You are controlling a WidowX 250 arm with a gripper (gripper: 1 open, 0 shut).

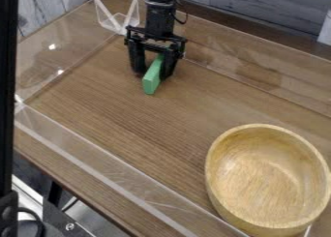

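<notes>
The black robot gripper (155,49) hangs from the top centre of the camera view, down around a green block (151,78) on the wooden table. Its fingers are dark and overlap the block's upper part; whether they are shut on it cannot be told.
A large round tan bowl (264,179) stands at the lower right. A clear plastic object (114,18) is at the upper left of the gripper. The middle and left of the wooden table (116,134) are clear.
</notes>
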